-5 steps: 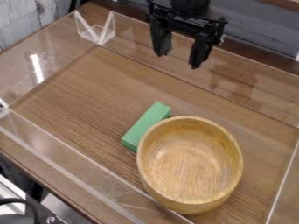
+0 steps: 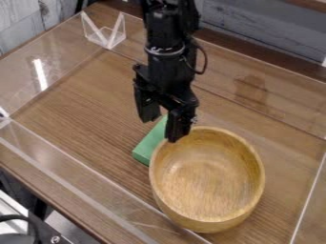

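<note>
My black gripper [image 2: 163, 119] is low over the table in the middle of the camera view, open, its fingers just above a green block [image 2: 152, 151]. The block lies on the wooden table, partly hidden by the gripper and by a tan oval bowl [image 2: 207, 208] directly beside it at the lower right. Whether the fingers touch the block is hard to tell.
A clear plastic item [image 2: 105, 29] stands at the top left. The wooden table [image 2: 64, 114] is mostly bare to the left and right. A dark cable [image 2: 26, 223] shows at the lower left corner.
My gripper has come down from the back of the table toward the front, to above the green block. The block and bowl look unmoved.
</note>
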